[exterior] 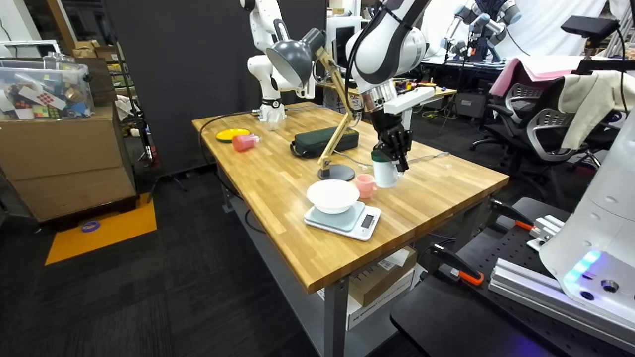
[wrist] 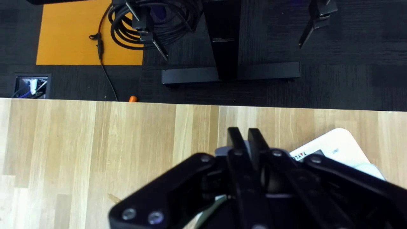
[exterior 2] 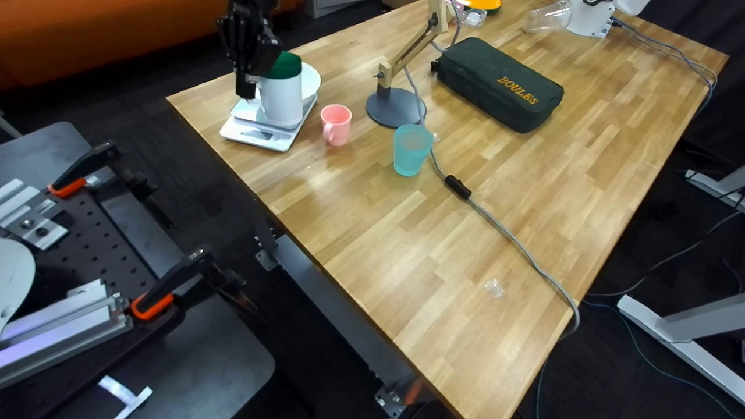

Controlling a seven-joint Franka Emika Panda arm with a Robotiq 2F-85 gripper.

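Note:
Off the tabletop hangs a white mug [exterior: 385, 174] with a dark green inside, and my gripper [exterior: 400, 159] is shut on it at its side. In the other exterior view the mug [exterior 2: 282, 101] overlaps the kitchen scale [exterior 2: 283, 142] and white bowl [exterior 2: 311, 82], with my gripper [exterior 2: 252, 87] at its left. The wrist view shows the gripper with its fingertips close together; the mug is mostly hidden below them. In the first exterior view the bowl [exterior: 333, 196] sits on the scale [exterior: 360, 229].
A pink cup [exterior 2: 336, 124] stands beside the scale, and a teal cup [exterior 2: 412, 149] stands farther along. The lamp base [exterior 2: 395, 107] and dark green case [exterior 2: 499, 84] lie behind them. A grey cable [exterior 2: 513, 237] crosses the otherwise clear table end.

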